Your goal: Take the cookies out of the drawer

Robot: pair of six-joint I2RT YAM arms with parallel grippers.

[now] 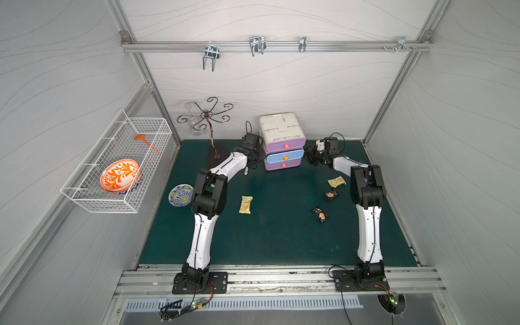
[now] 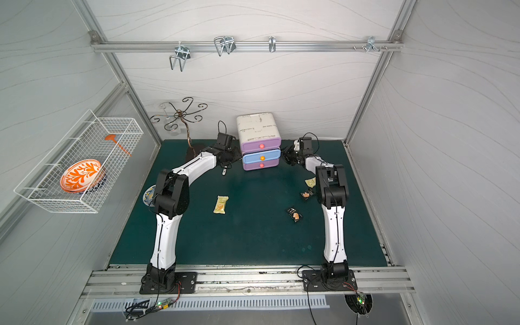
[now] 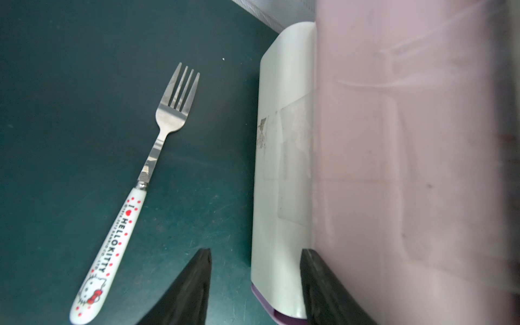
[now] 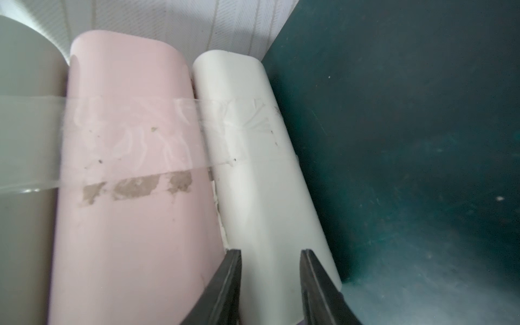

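Observation:
The drawer unit (image 1: 281,130) stands against the back wall, with a purple top drawer (image 1: 277,147), a blue middle drawer (image 1: 275,158) and a purple bottom drawer (image 1: 273,166). No drawer interior shows. At its left side, my left gripper has its fingers apart, one near the white lower side wall. On the right side, my right gripper also has spread fingers, close over the white lower casing; contact cannot be judged. Wrapped packets lie on the table: a yellow one (image 1: 245,204), another yellow one (image 1: 336,182), and two black ones (image 1: 331,194).
A fork (image 3: 116,233) lies left of the unit. Further left are a metal stand (image 1: 216,154) and a patterned plate (image 1: 181,195). A wire basket (image 1: 103,203) hangs on the left wall. The table's front middle is clear.

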